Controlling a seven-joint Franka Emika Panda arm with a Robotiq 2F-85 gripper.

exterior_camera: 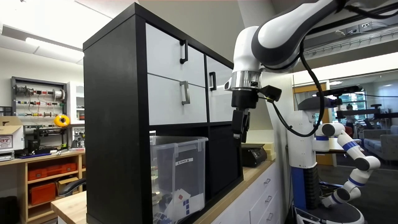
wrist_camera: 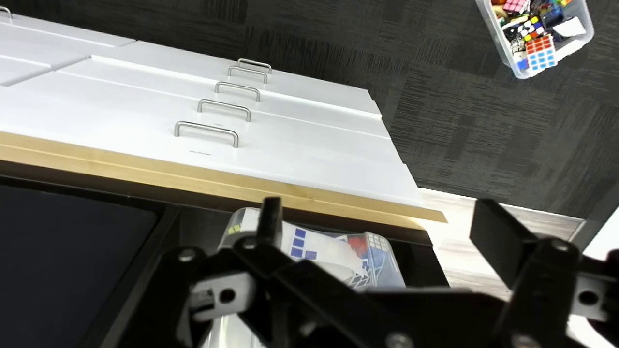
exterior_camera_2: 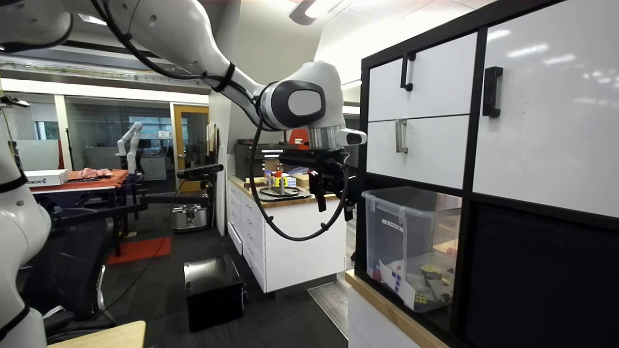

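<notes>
My gripper (exterior_camera: 241,137) points downward in front of the black-framed cabinet (exterior_camera: 113,112), and its fingers stand apart with nothing between them. In exterior view 2 the gripper (exterior_camera_2: 335,210) hangs just left of the clear plastic bin (exterior_camera_2: 386,243), at about the height of its rim. Through the bin's wall show white paper and small cubes. Above the bin, the lower white drawer (exterior_camera_2: 432,151) with a silver handle (exterior_camera_2: 400,136) is closed, as is the upper drawer (exterior_camera_2: 438,78) with a black handle (exterior_camera_2: 407,72). In the wrist view the bin (wrist_camera: 380,264) lies beyond the spread fingers.
A larger white door (exterior_camera_2: 551,104) with a black handle (exterior_camera_2: 492,92) is shut beside the drawers. The cubby (exterior_camera: 224,160) beside the bin looks dark. Below runs a wooden counter edge (wrist_camera: 145,174). On the floor sits another bin of cubes (wrist_camera: 537,35).
</notes>
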